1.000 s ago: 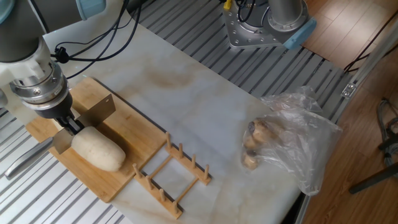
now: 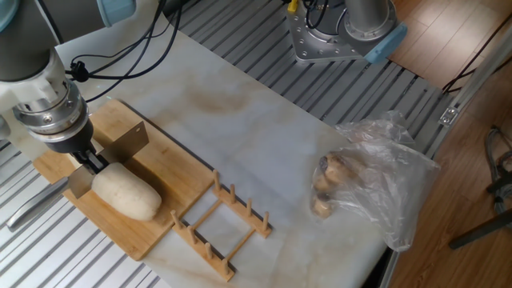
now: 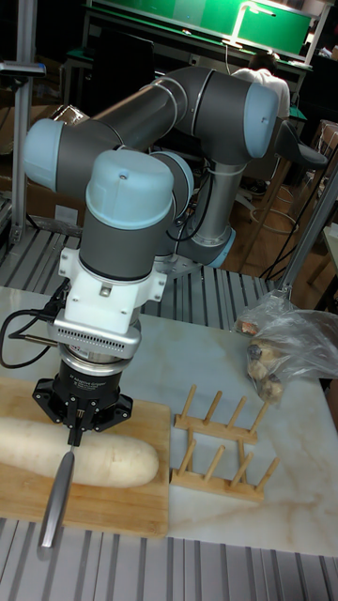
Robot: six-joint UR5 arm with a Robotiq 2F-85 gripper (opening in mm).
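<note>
My gripper (image 2: 98,166) points down over the cutting board and is shut on a knife, a cleaver with a broad blade (image 2: 128,144) and a metal handle (image 2: 36,203). In exterior view 3 the knife handle (image 3: 57,500) sticks out toward the near edge below the gripper (image 3: 75,438). A thick white radish (image 2: 126,192) lies on the wooden cutting board (image 2: 172,164). The blade stands on edge across the radish; how deep it sits in it cannot be told, since the gripper and the radish hide part of it.
A wooden peg rack (image 2: 210,214) stands against the board's right side. Farther right, a clear plastic bag (image 2: 388,188) holds several brown roundish pieces (image 2: 336,172). Bare marble-like tabletop (image 2: 264,152) lies between rack and bag. Black cables (image 2: 132,72) hang near the arm.
</note>
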